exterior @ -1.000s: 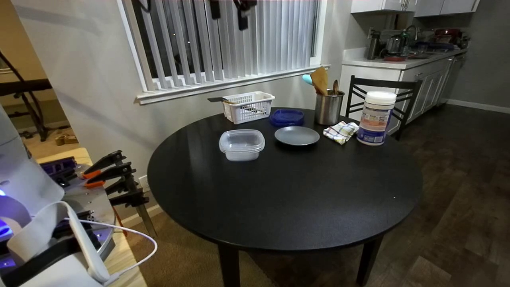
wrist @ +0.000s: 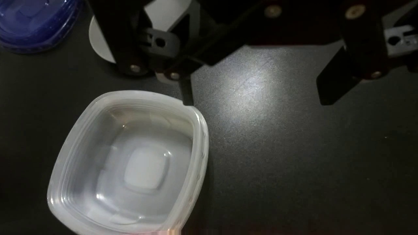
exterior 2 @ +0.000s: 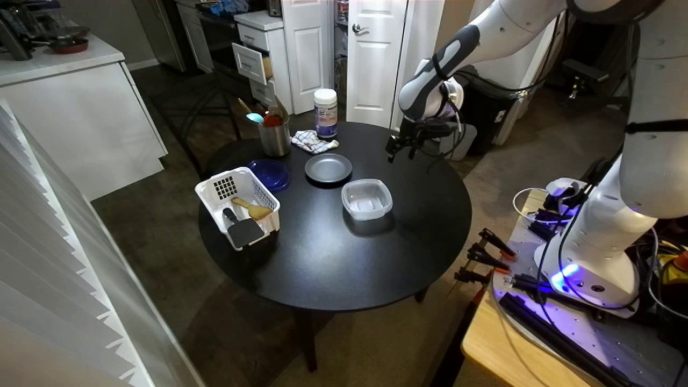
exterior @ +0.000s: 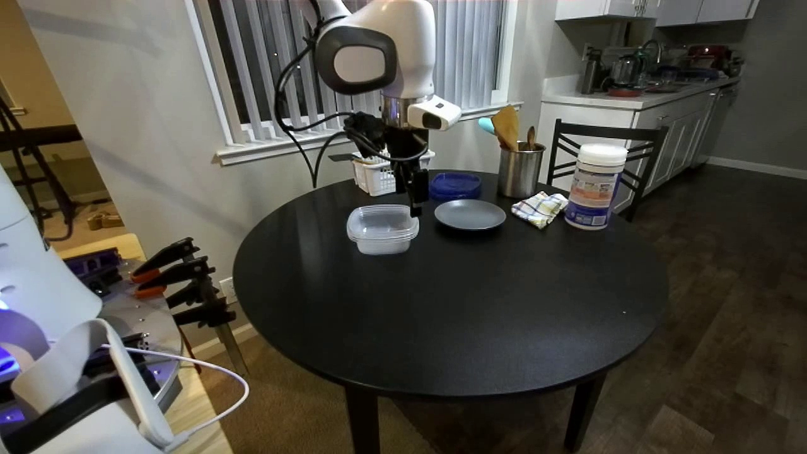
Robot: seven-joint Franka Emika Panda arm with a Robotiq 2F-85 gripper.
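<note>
A clear plastic container, apparently with more than one rim stacked together, sits upright on the black table; exterior view 2 shows the container empty. My gripper is open in the wrist view, with only bare tabletop visible between its widely parted fingers. The left finger overlaps the upper right corner of the container's rim; whether they touch I cannot tell. From exterior view 2, the gripper hangs over the table's far right side.
Close to the container lies a grey plate, with blue lids behind. A white basket holds utensils. A metal utensil pot, checked cloth and wipes tub stand farther off. The table's front half is clear.
My arm has come down into exterior view 1 from the top edge, lowering the gripper toward the table near the container. The objects on the table have not moved.
</note>
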